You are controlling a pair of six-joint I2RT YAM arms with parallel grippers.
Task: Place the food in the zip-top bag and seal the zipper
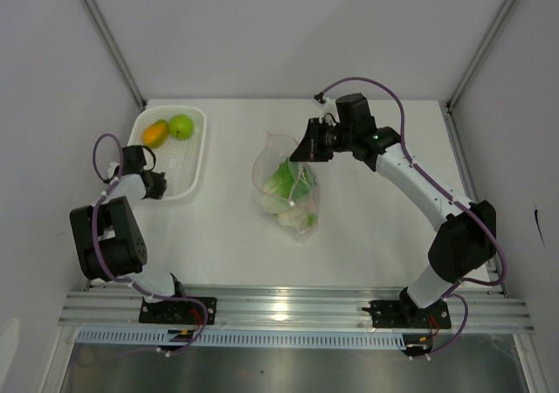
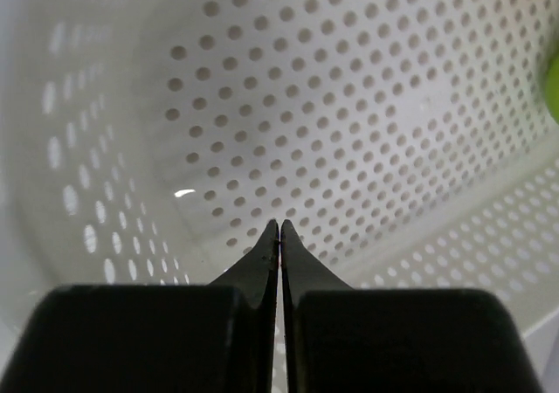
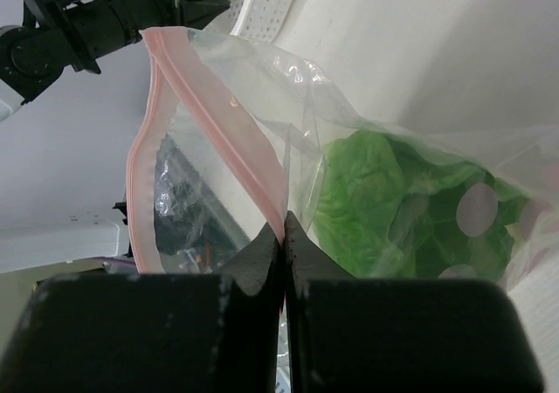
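A clear zip bag stands mid-table with leafy greens inside; its pink zipper edge shows in the right wrist view. My right gripper is shut on that top edge of the bag. My left gripper is shut with nothing visible between its fingers, over the near-left part of a white perforated basket. An orange mango-like fruit and a green apple lie at the basket's back.
The table is clear around the bag and between basket and bag. Grey walls and metal rails border it.
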